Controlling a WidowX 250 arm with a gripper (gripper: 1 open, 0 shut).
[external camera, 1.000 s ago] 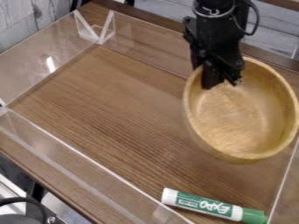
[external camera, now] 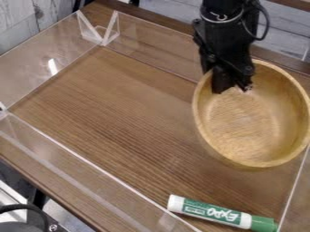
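My black gripper [external camera: 226,74] reaches down from the top centre-right and is shut on the upper rim of a yellow oval bowl [external camera: 251,127]. The bowl is held tilted, its inside facing the camera, at the right side of a wooden work surface [external camera: 109,118]. The fingertips are partly hidden against the rim.
A green and white Expo marker [external camera: 222,213] lies at the bottom right. Clear plastic walls [external camera: 49,63] edge the surface. The middle and left of the surface are bare.
The bowl and my gripper have shifted very slightly; otherwise the scene looks the same.
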